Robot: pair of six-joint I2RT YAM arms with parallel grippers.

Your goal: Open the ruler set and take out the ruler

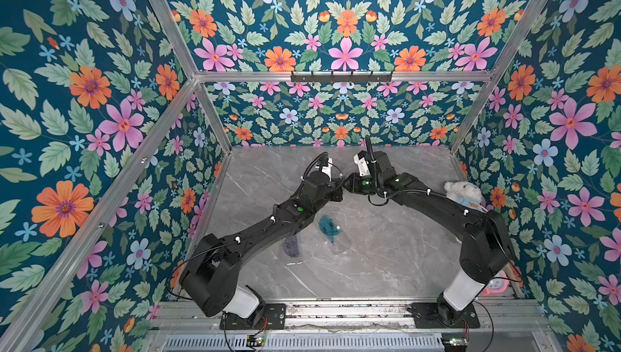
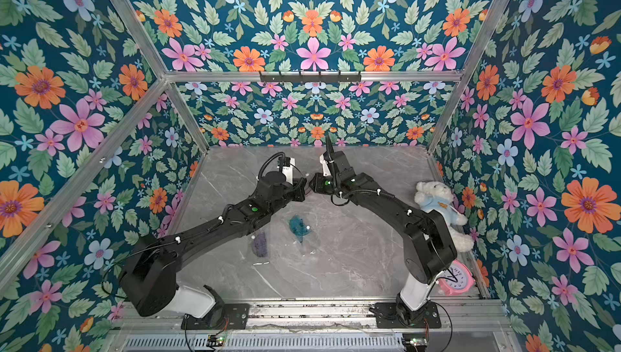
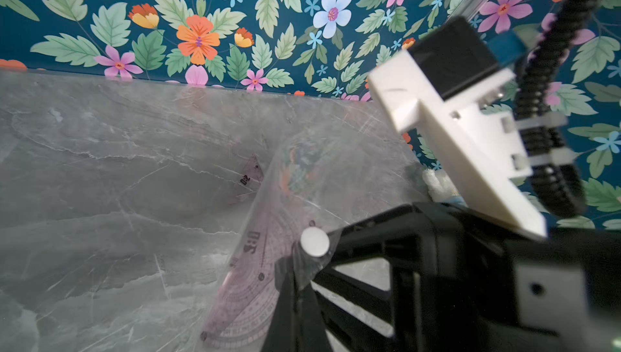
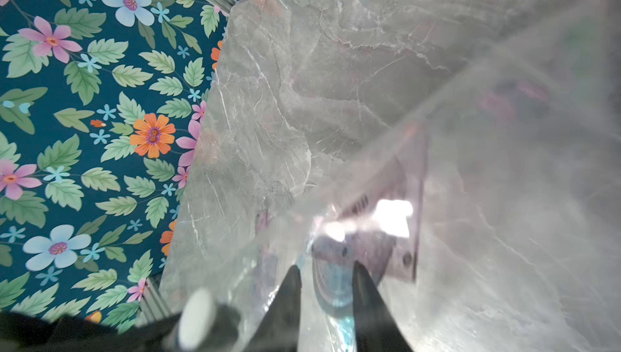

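In the left wrist view a clear pouch [image 3: 304, 170] with a white button rises from my left gripper, which is shut on it. A pinkish protractor [image 3: 245, 287] shows through it. My right gripper is part open; the clear film fills much of the right wrist view, with pinkish ruler pieces [image 4: 381, 248] behind it. Whether anything lies between its blurred fingers is unclear. In the top views the two grippers face each other near the back middle.
A teal piece [image 1: 328, 227] and a purple pouch [image 1: 291, 246] lie below the grippers. A plush bear [image 2: 434, 196] and pink clock [image 2: 456, 279] are at the right. Floral walls enclose the table.
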